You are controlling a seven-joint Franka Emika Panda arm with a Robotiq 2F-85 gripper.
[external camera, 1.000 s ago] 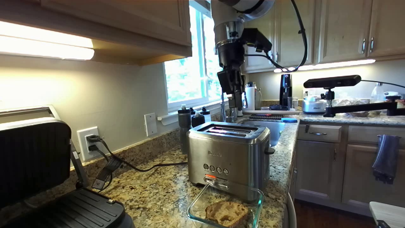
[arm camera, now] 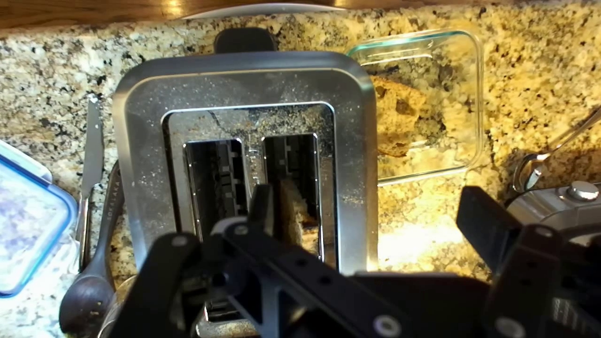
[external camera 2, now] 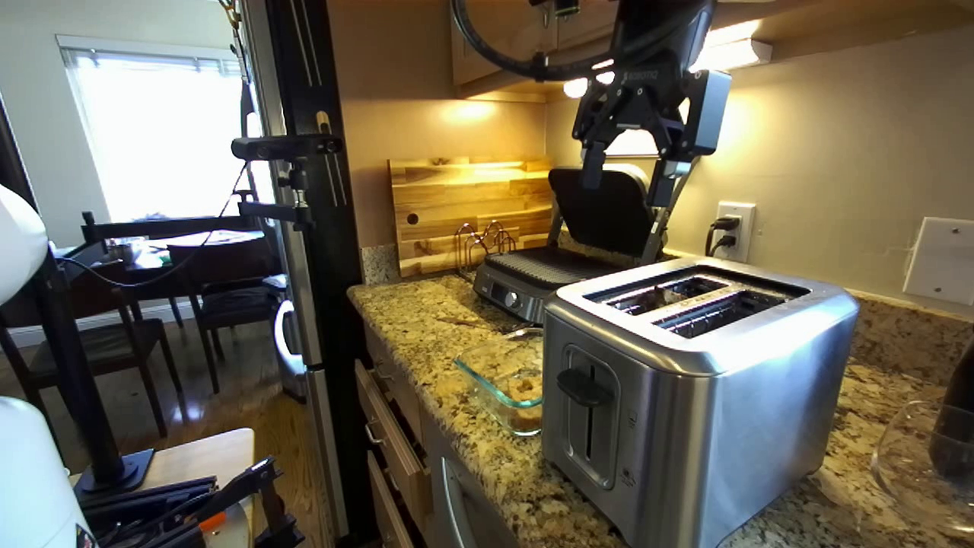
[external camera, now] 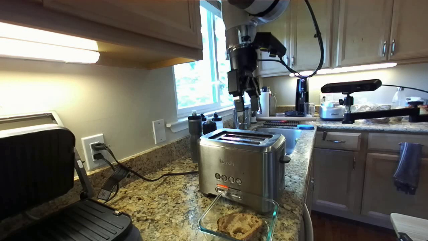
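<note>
My gripper (external camera: 247,105) hangs above the steel toaster (external camera: 240,168), fingers pointing down. It is open, and in exterior view 2 nothing shows between its fingertips. Seen from the wrist, one finger (arm camera: 262,203) overlaps the toaster's slots, while the other lies out to the right beyond the toaster. A piece of bread (arm camera: 296,217) sits low in the right-hand slot; the visible part of the left slot looks empty. Another bread slice (external camera: 239,225) rests in the clear glass dish (external camera: 274,219) beside the toaster. The lever (external camera 2: 584,388) stands high on its track.
An open grill press (external camera: 92,219) stands on the counter past the dish. In the wrist view, a knife (arm camera: 93,149), a dark spoon (arm camera: 90,295) and a blue-rimmed container (arm camera: 34,219) lie left of the toaster. Bottles (external camera: 195,132) stand behind it by the wall.
The gripper has opened wider in exterior view 1; its fingers, overlapping before, now show apart. Toaster, dish and bread slice have stayed put.
</note>
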